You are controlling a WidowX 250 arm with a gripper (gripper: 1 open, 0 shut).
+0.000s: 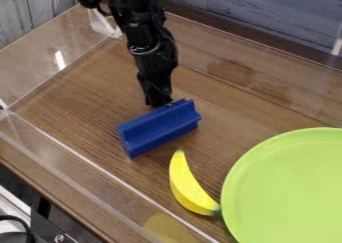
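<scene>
My black gripper [156, 96] reaches down from the top left, its tips at the back edge of a blue block-shaped object [158, 129] on the wooden table. The fingers look close together; whether anything is between them is hard to see. A yellow banana [190, 184] lies in front of the blue object, toward the bottom centre.
A large green plate [287, 192] fills the lower right. The wooden table [74, 102] is bare to the left and behind at the right. Clear panels edge the table at left, with a pale wooden wall at the back.
</scene>
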